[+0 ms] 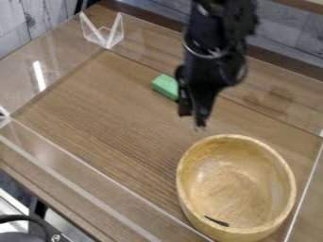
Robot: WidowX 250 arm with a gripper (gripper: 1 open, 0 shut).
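The dark gripper [197,110] hangs blurred over the middle of the table, just right of a green block [165,86] and partly in front of it. It looks shut, with nothing visible between its fingers, though blur hides detail. A yellow bowl [202,189] sits at the lower right, below the gripper, with a small dark thin mark or object on its floor.
The wooden table [101,128] is clear at the left. A small clear plastic holder [104,33] stands at the back left. Walls border the back, and dark cables lie at the bottom left corner.
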